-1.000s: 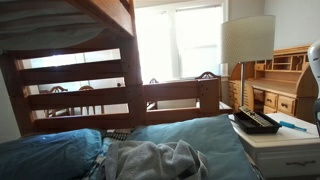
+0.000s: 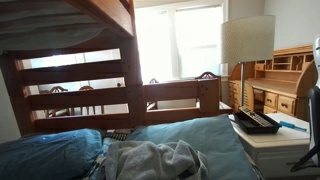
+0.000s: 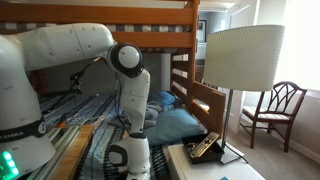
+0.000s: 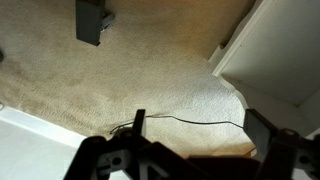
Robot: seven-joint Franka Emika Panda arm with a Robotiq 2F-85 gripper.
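Note:
My gripper stands open in the wrist view, its two dark fingers wide apart with nothing between them. It faces down over beige carpet (image 4: 180,75), where a thin black cable (image 4: 190,121) runs across the floor behind the fingertips. A dark block-like object (image 4: 90,22) shows at the upper left of that view. In exterior view 2 the arm (image 3: 130,150) bends down low beside the white nightstand (image 3: 195,170); its fingertips are out of sight there. Only a white part and a dark part of the robot (image 2: 314,118) enter exterior view 1, at the right edge.
On the nightstand lies a black tray (image 2: 257,123) holding small items, with a blue pen-like object (image 2: 293,126) beside it. A lamp (image 2: 246,45) rises behind. The bed with a grey blanket (image 2: 155,160) is near. White furniture edges (image 4: 270,50) flank the carpet.
At the right edge of exterior view 1, the robot has shifted: its white part is still at that edge and a dark part now shows below it. The tray, pen-like object and bedding have not moved.

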